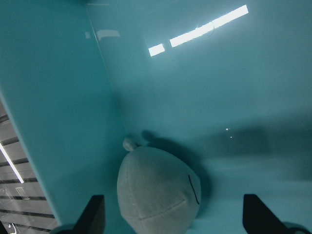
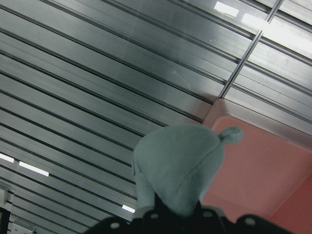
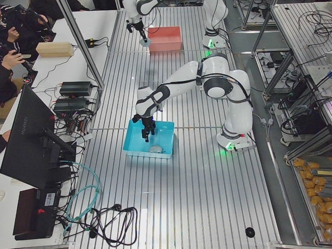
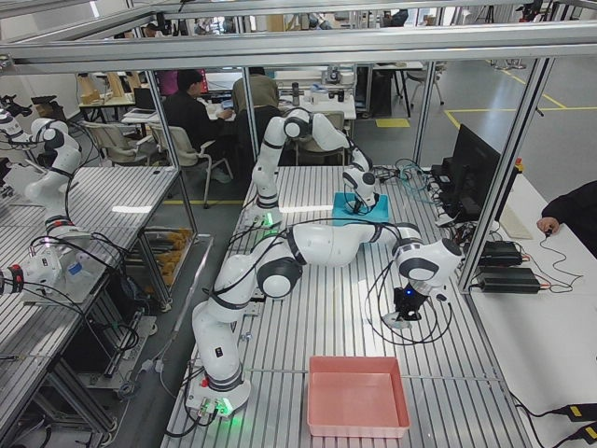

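Note:
A grey plush toy [image 1: 158, 190] with a small knob on top lies against the wall of the blue bin [image 1: 48, 112]. My left gripper [image 3: 149, 132] hangs open inside that bin, above the toy, with nothing between its fingers. My right gripper [image 4: 406, 308] is shut on a second grey-green plush toy [image 2: 178, 165], held in the air beside the pink bin [image 4: 357, 394], whose corner shows behind the toy in the right wrist view.
The ribbed metal table [image 3: 192, 176] is mostly clear. A monitor [image 3: 28, 137], power boxes and cable coils line one long side. Metal frame posts and beams surround the table.

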